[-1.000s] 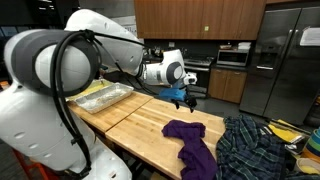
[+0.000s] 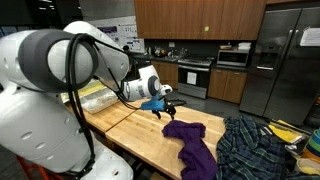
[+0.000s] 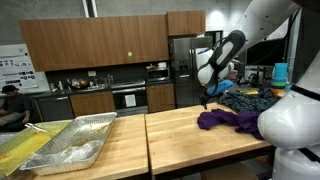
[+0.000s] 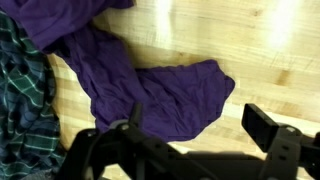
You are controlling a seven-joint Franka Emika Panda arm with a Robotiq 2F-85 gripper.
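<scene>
A purple cloth (image 2: 198, 150) lies rumpled and stretched out on the wooden table. In exterior view 2 the same purple cloth (image 3: 232, 121) is toward the right. My gripper (image 2: 165, 110) hangs above the table, just beyond the cloth's far end in exterior view 1. Seen from the wrist, the purple cloth (image 4: 175, 90) spreads below and runs up to the upper left. There the fingers of the gripper stand wide apart, with nothing held between them.
A dark green plaid cloth (image 2: 250, 150) is heaped beside the purple one. Foil trays (image 3: 78, 140) stand on the opposite side. Bare table (image 3: 180, 135) lies between. Jars and other items (image 2: 310, 150) crowd the far right.
In exterior view 1 my arm has swung left and the gripper has come lower. Both cloths look the same as before.
</scene>
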